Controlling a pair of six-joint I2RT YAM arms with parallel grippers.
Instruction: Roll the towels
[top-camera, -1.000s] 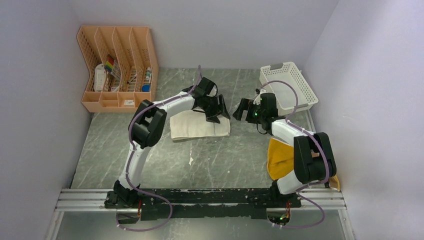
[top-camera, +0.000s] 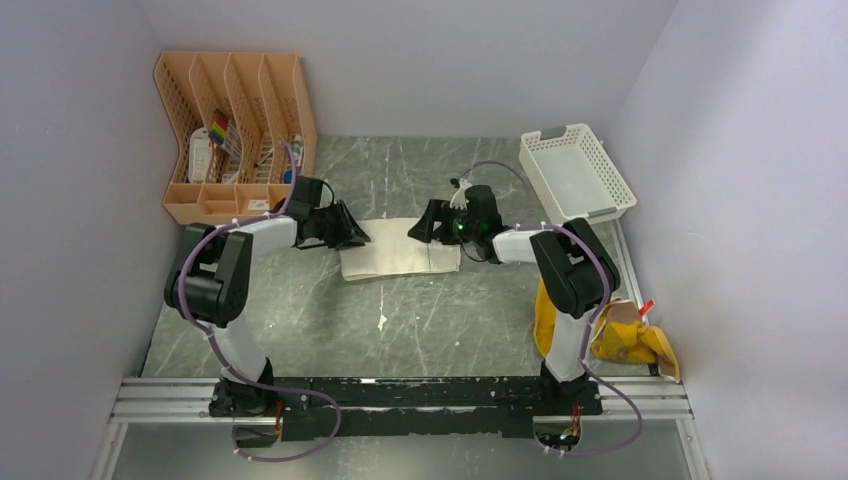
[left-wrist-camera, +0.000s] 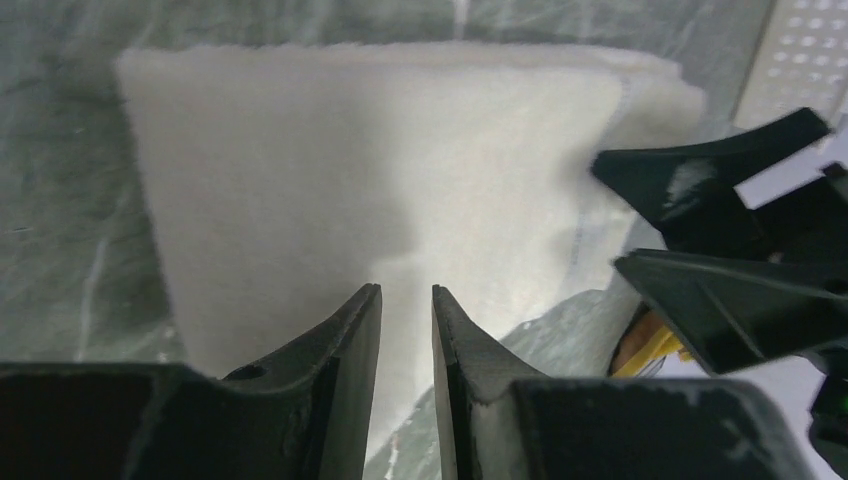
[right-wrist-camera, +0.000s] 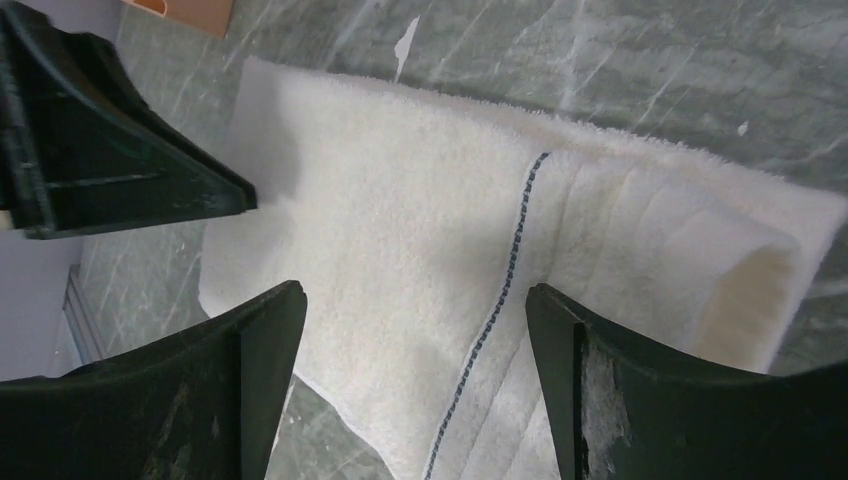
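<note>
A folded white towel (top-camera: 388, 250) lies flat on the grey table, a dark stitched line (right-wrist-camera: 515, 240) near its right end. Above its left part is my left gripper (top-camera: 362, 238). In the left wrist view, its fingers (left-wrist-camera: 345, 345) stand a little apart; towel shows through the gap and no cloth is visibly pinched. My right gripper is open over the towel's right part, near the stitched line, with no cloth gripped. A loose upper layer (right-wrist-camera: 740, 235) lifts slightly at the towel's right end. The arms hide some of the towel's far side from the top.
An orange-tan divided organizer (top-camera: 182, 212) stands at the back left, holding small items. At the back right is a white basket (top-camera: 575, 172), empty. Yellow cloth (top-camera: 640, 342) lies by the right edge, partly behind the right arm. The table in front of the towel is clear.
My left gripper has gone from the towel's right end to over its left part. The right gripper has moved left over the towel.
</note>
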